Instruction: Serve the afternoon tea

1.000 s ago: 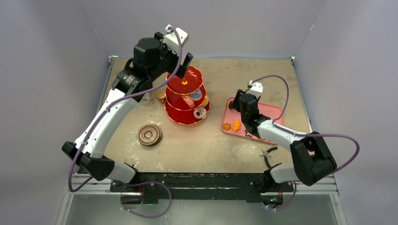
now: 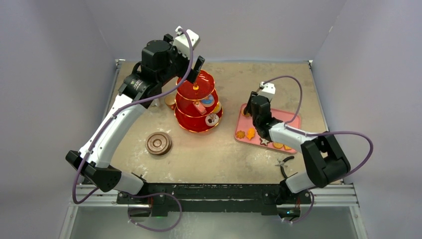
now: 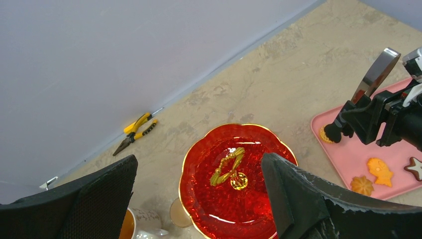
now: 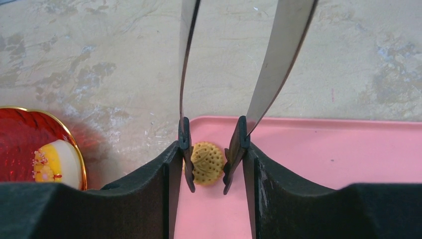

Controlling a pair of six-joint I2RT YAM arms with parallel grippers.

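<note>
Metal tongs with dark tips (image 4: 278, 55) are held between the fingers of my right gripper. Their tips stand apart on either side of a round yellow biscuit (image 4: 207, 163); whether they touch it I cannot tell. That biscuit lies in the corner of the pink tray (image 4: 318, 164). My left gripper is open and empty, up over the red three-tier stand (image 2: 185, 121). On the stand's tiers sit a pink cake (image 2: 199, 107), a donut (image 2: 212, 119) and other sweets. The top tier holds no sweets.
More biscuits (image 3: 379, 172) lie on the tray. Left of the stand is a cup (image 3: 144, 221). Pliers (image 3: 135, 130) lie near the back wall, others (image 2: 283, 167) at the front right. A brown round stack (image 2: 158, 143) stands front left. The middle front is clear.
Over the last second my right arm has shifted slightly to the left and toward the back, with the tongs, over the tray's left end. The left arm and the stand have stayed still.
</note>
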